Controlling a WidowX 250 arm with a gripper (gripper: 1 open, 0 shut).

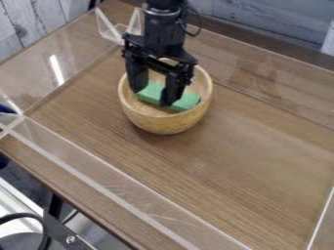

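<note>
A tan round bowl (163, 121) sits on the wooden table, with a green block (183, 101) lying inside it. My dark gripper (156, 76) hangs over the bowl from the top, its fingers open and reaching down toward the green block. The dark fingers hide part of the green block. Whether either finger touches the block or the bowl I cannot tell.
Bare table (248, 166) spreads to the right and below the bowl. A clear plastic edge runs along the left side, and black cables lie at the lower left. A pale wall stands at the back.
</note>
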